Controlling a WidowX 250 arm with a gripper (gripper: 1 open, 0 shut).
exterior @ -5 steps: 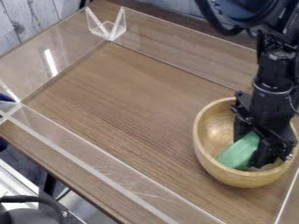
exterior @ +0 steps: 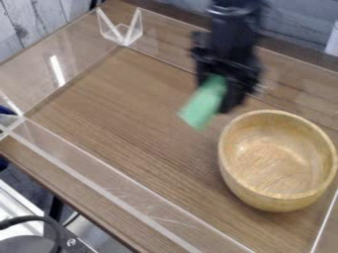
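Note:
My gripper (exterior: pixel 211 84), dark and motion-blurred, is at the upper middle, shut on a green object (exterior: pixel 204 106) that hangs tilted below it. A round wooden bowl (exterior: pixel 275 195) sits at the right with a bare inside; the green object is above and to the left of it in the image.
The wooden table (exterior: pixel 113 124) is clear across its middle and left. Clear plastic strips run along its left and near edges. A white clip-like piece (exterior: pixel 121 30) stands at the back left.
My gripper has lifted the green object out of the bowl and moved up and to the left with it.

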